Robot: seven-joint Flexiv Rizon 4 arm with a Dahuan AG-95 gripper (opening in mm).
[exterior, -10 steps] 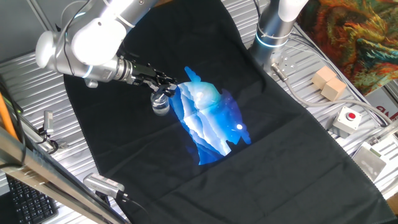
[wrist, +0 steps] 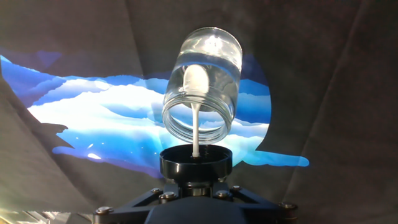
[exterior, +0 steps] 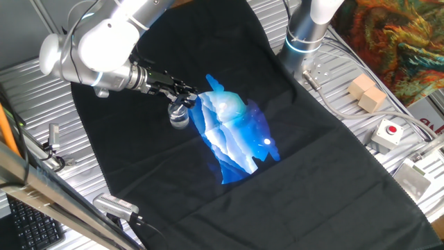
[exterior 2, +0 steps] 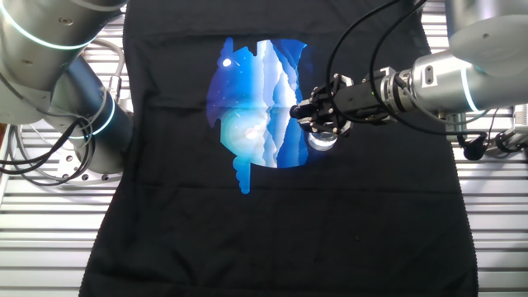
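In the wrist view a clear glass jar (wrist: 205,68) has its threaded mouth towards me and what looks like clear liquid inside. Just short of that mouth is a round black cap (wrist: 196,167), with a thin white stick (wrist: 196,127) running from it towards the jar; its rounded white end shows within the jar's outline. My gripper (exterior: 189,96) appears shut on the cap, though its fingertips are mostly hidden. From outside, the jar (exterior: 178,117) is close beside the gripper, partly covered by it in the second exterior view. Whether jar and cap touch is unclear.
Black cloth (exterior: 277,201) covers the table, with a bright blue-and-white picture (exterior: 232,132) beside the jar. Clear cloth lies towards the front. Wooden blocks (exterior: 372,99) and a red-button box (exterior: 386,135) stand off to the right, near my arm's base (exterior: 303,42).
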